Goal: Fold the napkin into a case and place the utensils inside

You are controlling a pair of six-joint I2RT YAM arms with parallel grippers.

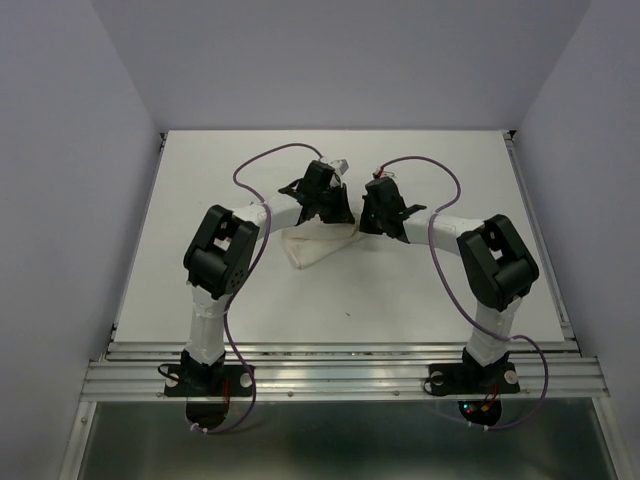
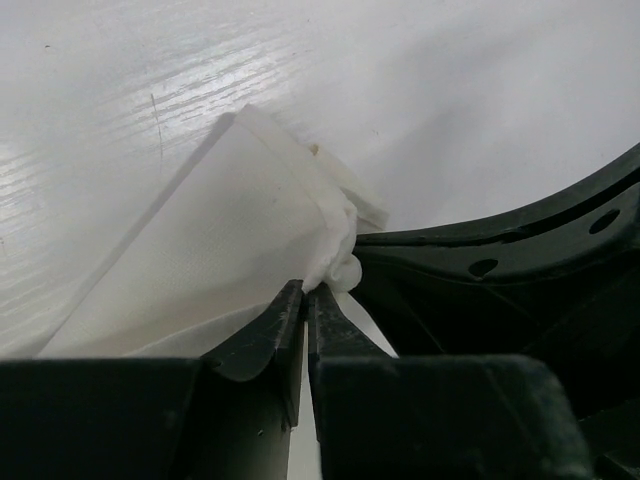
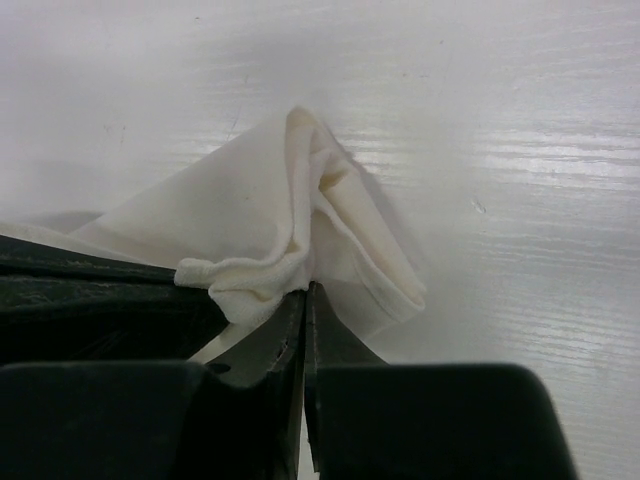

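Note:
The white napkin [image 1: 310, 245] lies on the table, its right part gathered up between my two grippers. In the left wrist view, my left gripper has its fingertips close together on a bunched fold of the napkin [image 2: 210, 230]. In the right wrist view, my right gripper is shut at the lower edge of a crumpled fold of the napkin [image 3: 260, 280], with cloth at its tips. The other gripper's dark body fills part of each wrist view. I see no utensils clearly in these views.
The white table [image 1: 220, 310] is clear at the left, at the front and at the far right. Both arms meet over the middle, close together, with little room between them.

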